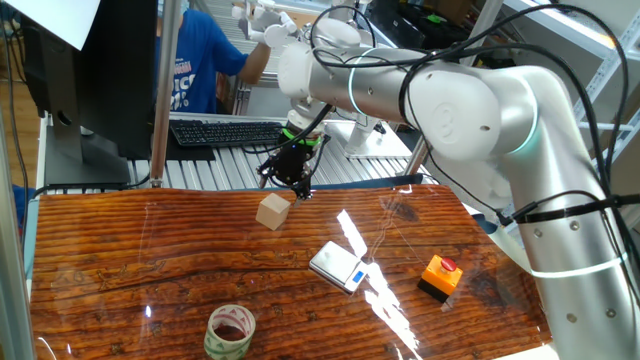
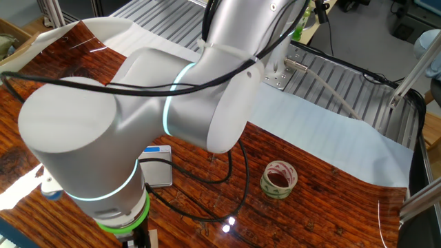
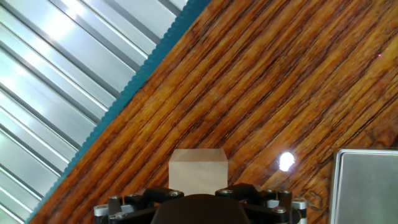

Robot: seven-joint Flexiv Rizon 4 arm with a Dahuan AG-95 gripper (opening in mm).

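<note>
A pale wooden cube rests on the brown wood-grain tabletop near its back edge. My gripper is just behind and above it, black fingers spread apart, with a gap between it and the cube. In the wrist view the cube shows ahead of the gripper, its lower part covered by the black gripper body. In exterior view 2 the gripper is mostly cut off at the bottom edge, and the arm hides much of the table there.
A small silver scale lies right of the cube. Farther right is an orange box with a red button. A roll of tape sits near the front. The tabletop's front left is bare. Behind its back edge are metal slats and a keyboard.
</note>
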